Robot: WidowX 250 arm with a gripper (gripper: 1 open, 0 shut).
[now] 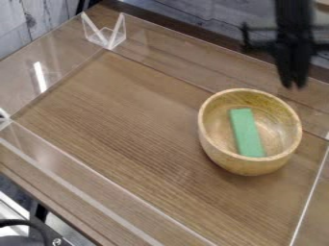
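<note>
A wooden bowl (221, 159) sits on the right side of the wooden table, holding a green rectangular block (245, 133). The dark gripper (270, 60) hangs blurred at the top right, above and behind the bowl, apart from it. Its fingers are too blurred to show whether it is open or shut.
The wooden table (115, 135) is clear on its left and middle. A clear plastic piece (106, 31) stands at the back left corner. A wall runs along the back, and a dark cable shows at the bottom left.
</note>
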